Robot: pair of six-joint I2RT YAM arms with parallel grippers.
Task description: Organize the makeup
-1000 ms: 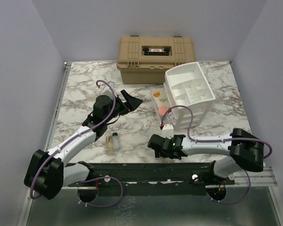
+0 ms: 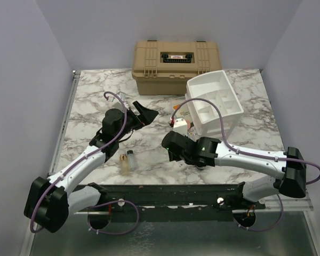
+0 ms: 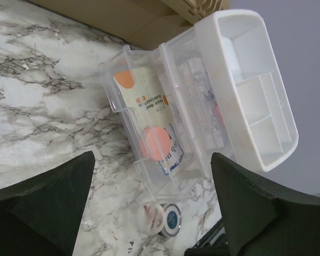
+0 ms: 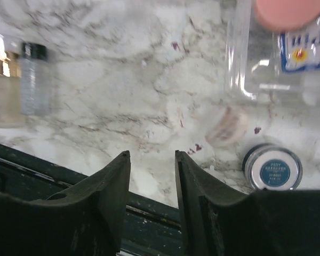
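The white organizer [image 2: 213, 101] stands right of centre with clear drawers holding a card [image 3: 141, 93] and a pink round item [image 4: 288, 8]. My right gripper hangs well above the table, just in front of the organizer, part open with nothing between its fingers. Just right of it lie a round jar [image 4: 274, 172] and a translucent pale round piece [image 4: 226, 127]. Two small bottles, one gold-capped [image 4: 5, 93] and one black-capped [image 4: 34, 85], lie at the front left. My left gripper hovers left of the organizer, open and empty.
A tan toolbox [image 2: 176, 80] stands along the back wall. The marble table [image 2: 88, 106] is mostly clear at the left and in the centre. A dark front edge runs below the right gripper.
The right arm has risen and moved slightly left and back from the jar area, hiding more of the drawer in the top view. The left arm has shifted slightly left.
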